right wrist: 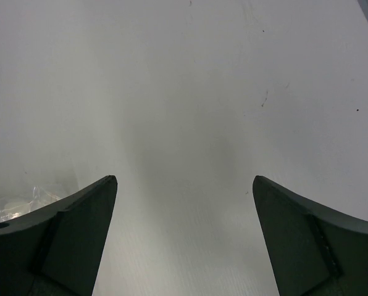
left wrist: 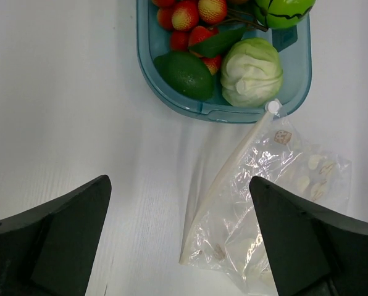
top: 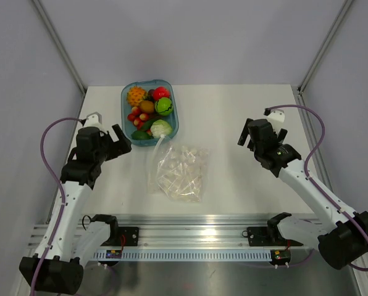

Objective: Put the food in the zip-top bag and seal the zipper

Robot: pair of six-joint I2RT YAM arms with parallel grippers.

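Note:
A clear zip top bag (top: 183, 174) lies flat on the white table, in the middle of the top view. Its whitish zipper strip (left wrist: 224, 172) runs along the left side, with a round slider (left wrist: 273, 106) at the end by the food bin. The food, with a pale green cabbage (top: 160, 129) at the front, sits heaped in a blue bin (top: 176, 111). My left gripper is open left of the bag, nothing held. On the table's right side, my right gripper stands open and empty over bare surface.
The bin also holds a bright green round item (top: 164, 106), a red one (top: 162, 92), a spiky orange fruit (top: 136, 95) and several small red fruits. Bare table (top: 227, 179) lies between the bag and my right arm. A metal rail (top: 190, 225) borders the front edge.

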